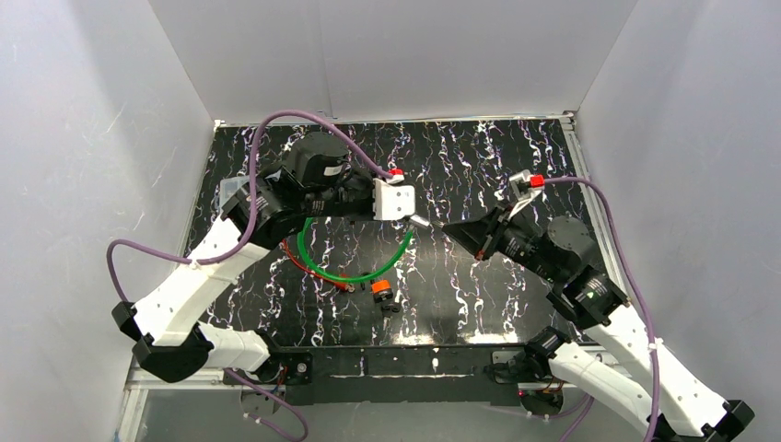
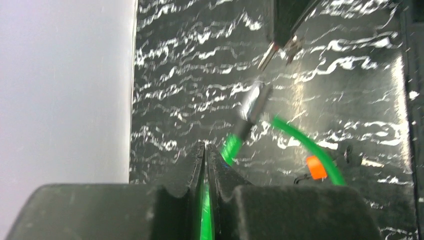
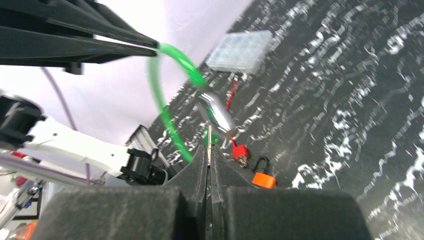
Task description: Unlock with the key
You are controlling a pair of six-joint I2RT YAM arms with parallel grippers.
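A green cable lock (image 1: 355,278) hangs as a loop from my left gripper (image 1: 412,216), which is shut on it. Its silver-and-black lock body (image 2: 254,103) points down and to the right, blurred in both wrist views. My right gripper is shut on a thin key (image 3: 209,142). In the left wrist view, the key (image 2: 268,57) points toward the end of the lock body, with a visible gap between them. Another small metal piece (image 2: 294,49) dangles beside that key. The right wrist view shows the cable (image 3: 181,60) at the left fingertips.
On the table lie an orange padlock (image 3: 264,179), a red padlock (image 3: 240,151) and a red cable (image 1: 311,269). A clear plastic box (image 3: 240,51) stands at the left. Dark marbled tabletop (image 1: 516,276) is bare on the right.
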